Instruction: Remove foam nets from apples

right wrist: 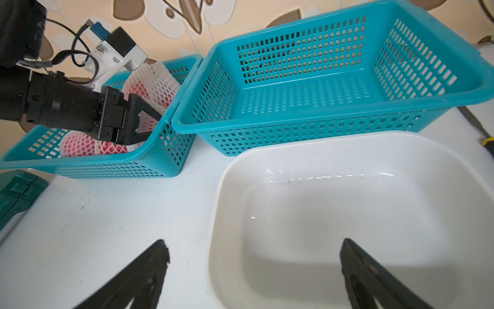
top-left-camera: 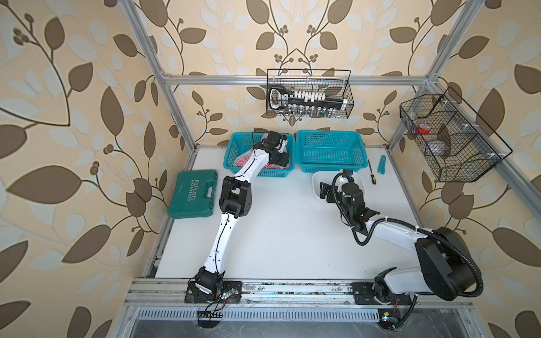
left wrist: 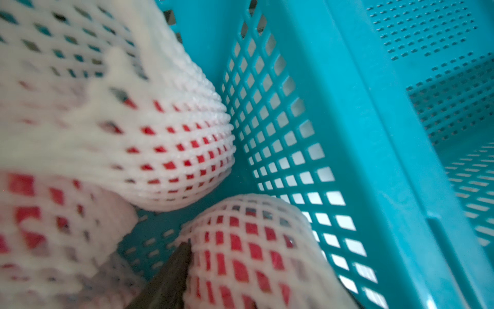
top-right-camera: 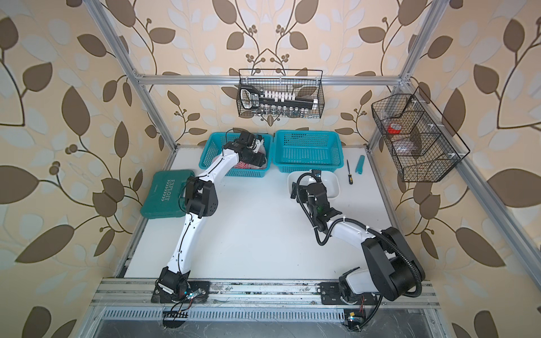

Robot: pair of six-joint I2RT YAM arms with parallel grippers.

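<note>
Several red apples in white foam nets fill the left teal basket (top-left-camera: 270, 173). In the left wrist view, one netted apple (left wrist: 247, 247) sits low by the basket's right wall, between the fingers of my left gripper. The left finger (left wrist: 169, 275) lies against the net; only a sliver of the other shows, so whether they grip it is unclear. Another netted apple (left wrist: 190, 149) is above it, and one more (left wrist: 56, 226) is at left. My right gripper stands open and empty over the near side of a white tub (right wrist: 329, 200).
An empty teal basket (right wrist: 303, 103) stands right of the full one, behind the tub. A green case (top-left-camera: 191, 194) lies at left, a screwdriver (top-left-camera: 372, 174) at right. The table's middle is clear.
</note>
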